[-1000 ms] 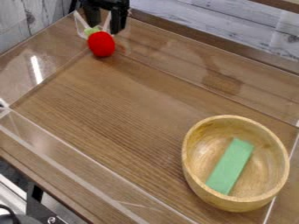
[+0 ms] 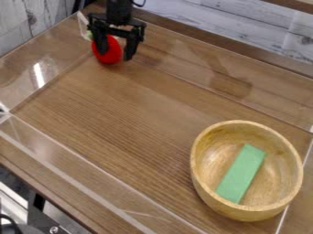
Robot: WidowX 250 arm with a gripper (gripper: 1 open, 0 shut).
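Observation:
My gripper point(image 2: 117, 35) is at the top of the camera view, dark and pointing down, open, its fingers around the upper part of a red round object point(image 2: 106, 53) near the back left of the wooden table point(image 2: 146, 128). Part of the red object is hidden behind the fingers. A small pale, greenish thing is partly visible behind it at the left.
A large yellow bowl point(image 2: 275, 187) holding a green block point(image 2: 241, 173) sits at the front right. The middle and right back of the table are clear. A pale wall edge runs along the back left.
My gripper has come down and forward over the red object, now covering more of it.

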